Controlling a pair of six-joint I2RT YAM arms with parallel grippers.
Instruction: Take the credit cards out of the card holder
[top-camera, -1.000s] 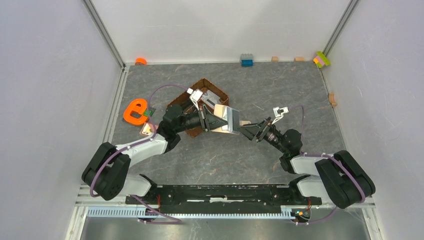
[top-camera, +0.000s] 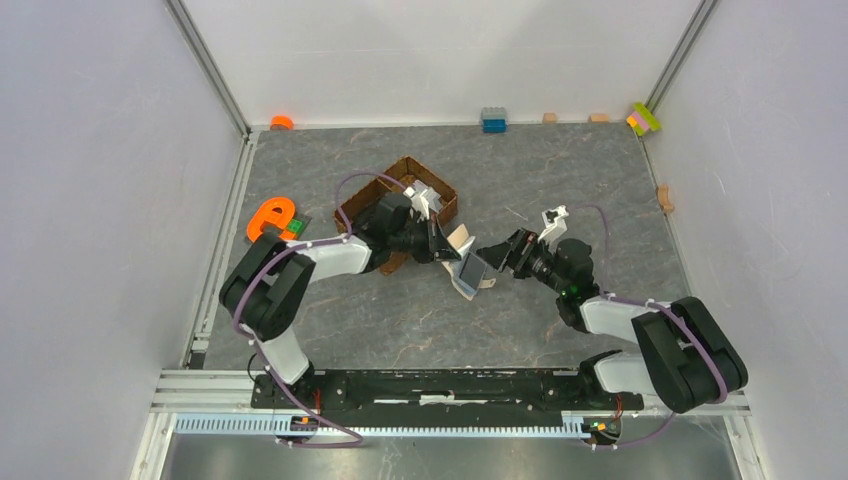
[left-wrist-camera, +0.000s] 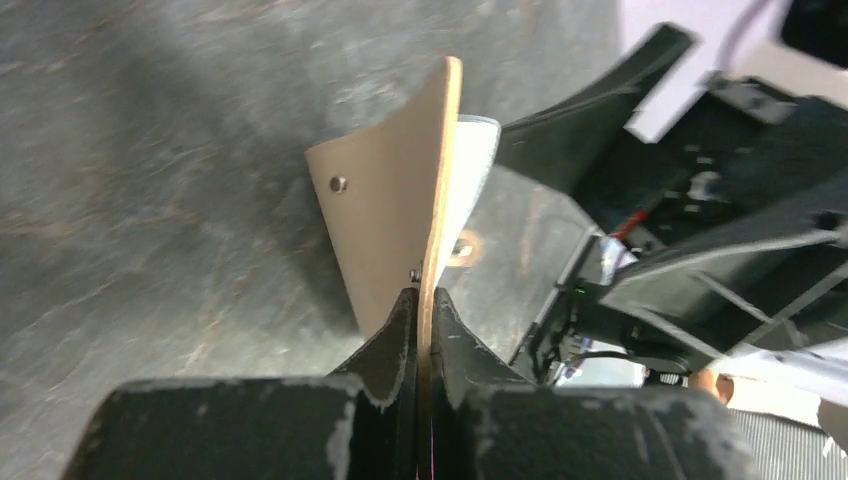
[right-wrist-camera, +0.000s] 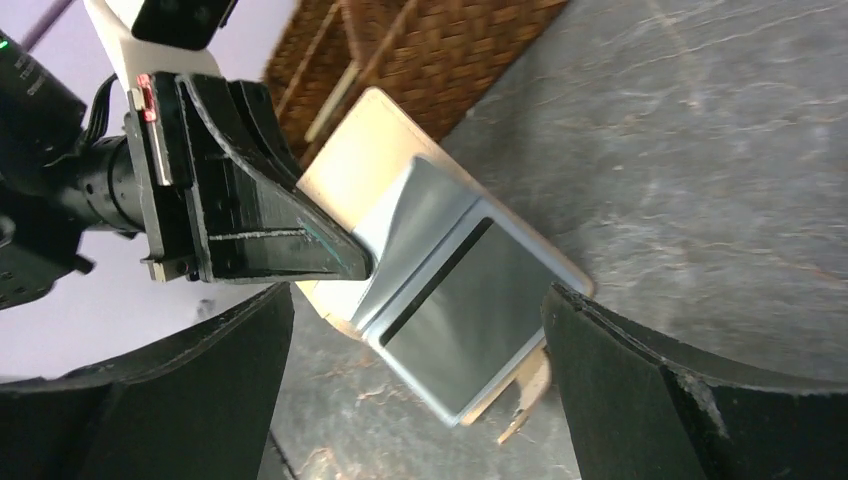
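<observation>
The beige-backed card holder (top-camera: 467, 272), with a grey face, hangs tilted between the two grippers. My left gripper is shut on it, pinching one edge between its fingertips; its fingers (right-wrist-camera: 340, 262) reach the holder from the left in the right wrist view. There, the grey face of the card holder (right-wrist-camera: 470, 315) shows a dark band, a white layer beside it and a tan strap tab at the lower edge. I cannot tell whether a card sits in it. My right gripper is open, its fingers on either side of the holder in view, nothing held.
Behind the left gripper stands a brown woven basket (top-camera: 445, 207) with pale items inside. An orange letter shape (top-camera: 270, 215) and a green block (top-camera: 295, 227) lie at left. Blue-grey blocks (top-camera: 494, 121) stand at the back edge. The front of the table is clear; a small tan wooden block lies at the right edge.
The left arm has swung its elbow up and inward, turning the holder and tilting its grey face toward the right gripper. The right gripper has shifted little; the tab no longer sits at its fingertips.
</observation>
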